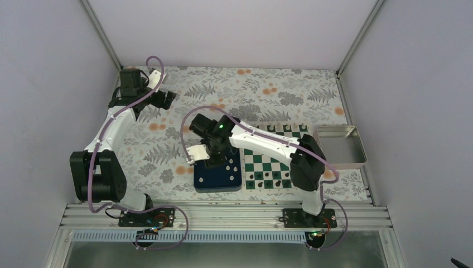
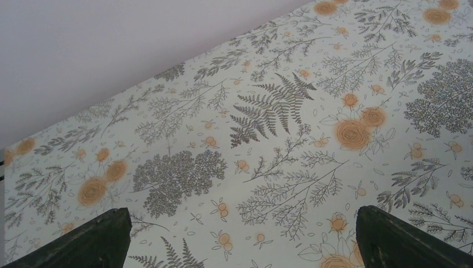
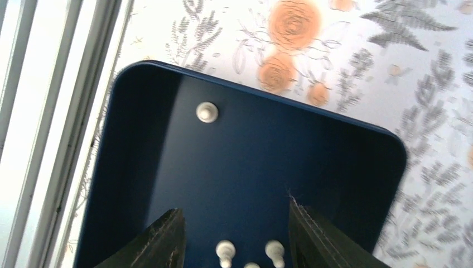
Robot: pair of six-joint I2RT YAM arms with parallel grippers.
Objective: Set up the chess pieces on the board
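Note:
A dark blue tray [image 1: 217, 188] stands left of the green and white chessboard [image 1: 266, 166]. Several small pale pieces lie in it, among them a white piece [image 3: 207, 113] alone near one side and two more, a pale piece [image 3: 225, 249] and another pale piece [image 3: 274, 249], lower down in the right wrist view. Above the tray hangs my right gripper, its fingers apart with nothing between them. The right arm covers part of the tray and board from above. Far left, my left gripper is open over bare table.
Dark pieces [image 1: 268, 184] stand along the board's near rows, and pale pieces [image 1: 287, 128] along its far edge. An empty metal bin [image 1: 363, 151] sits right of the board. Patterned table is free behind the tray and around the left gripper.

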